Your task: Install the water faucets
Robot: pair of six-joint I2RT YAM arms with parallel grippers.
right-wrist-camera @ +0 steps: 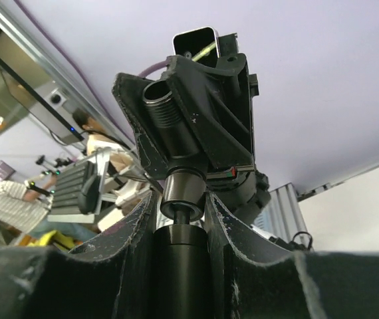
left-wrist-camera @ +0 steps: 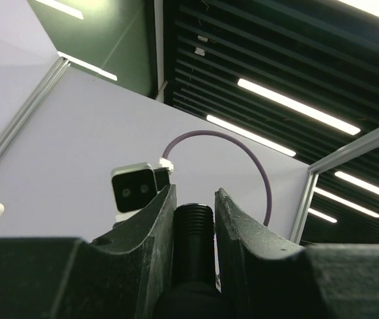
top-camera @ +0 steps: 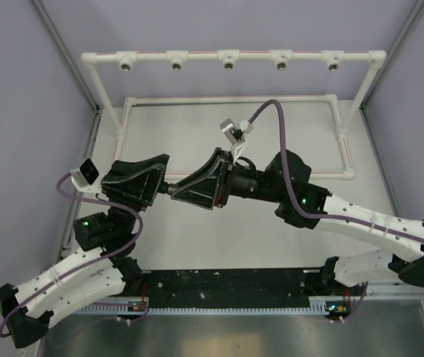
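Observation:
The black faucet [right-wrist-camera: 183, 193] spans the gap between my two grippers, which meet tip to tip above the left-centre of the workspace. My left gripper [top-camera: 159, 178] is shut on it; in the left wrist view its dark round end [left-wrist-camera: 194, 222] stands between the fingers. A threaded tube end [right-wrist-camera: 165, 109] shows between the left fingers in the right wrist view. My right gripper [top-camera: 181, 188] has its fingers on both sides of the faucet's other cylindrical part; whether they press on it cannot be told.
Behind the arms stands a white pipe frame [top-camera: 301, 56], its top bar carrying several tee fittings [top-camera: 228, 59] with threaded openings. A lower white pipe loop [top-camera: 234, 100] lies partly behind the grippers. Purple cables [top-camera: 284, 163] loop along both arms. The white board [top-camera: 234, 249] in front is clear.

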